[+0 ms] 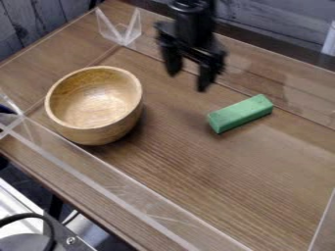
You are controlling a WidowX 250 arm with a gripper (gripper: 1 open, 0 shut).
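My black gripper (pixel 191 57) is blurred at the top centre, above the wooden table and behind the other objects; its fingers point down and look apart, with nothing visible between them. A green block (pixel 240 114) lies on the table at the centre right, below and to the right of the gripper. A wooden bowl (pixel 93 124) sits on the left, below and to the left of the gripper, and looks empty.
The wooden table (pixel 222 186) has free room in its middle and lower right. Clear plastic edging runs along the lower left and at the top left. A dark cable (pixel 46 230) shows at the bottom left corner, off the table.
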